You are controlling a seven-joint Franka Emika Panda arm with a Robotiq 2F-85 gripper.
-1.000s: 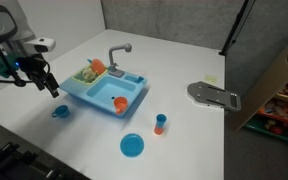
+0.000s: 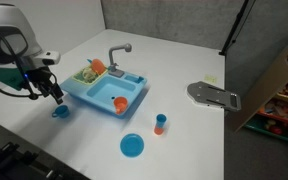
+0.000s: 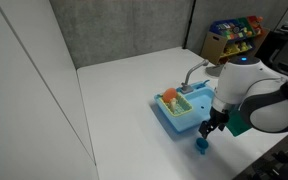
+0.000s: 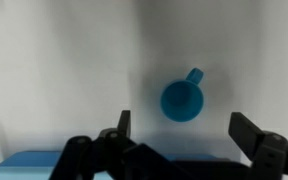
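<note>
A blue cup (image 2: 61, 112) with a handle stands on the white table in front of the toy sink (image 2: 96, 101). Seen from above in the wrist view, the cup (image 4: 182, 101) has its handle toward the top right and lies beyond the fingertips. My gripper is open, its two dark fingers wide apart with nothing between them. In exterior view 2 the gripper (image 3: 217, 130) hangs a little above the cup (image 3: 202, 145), near the sink's edge.
An orange cup (image 2: 121, 104) sits in the sink basin, below a grey faucet (image 2: 118, 60). A dish rack (image 2: 90, 72) holds toy items. Out on the table are a blue plate (image 2: 132, 145), a blue-and-orange cup stack (image 2: 160, 124) and a metal tray (image 2: 213, 96). Much of the table is clear.
The cup and the other objects have not moved.
</note>
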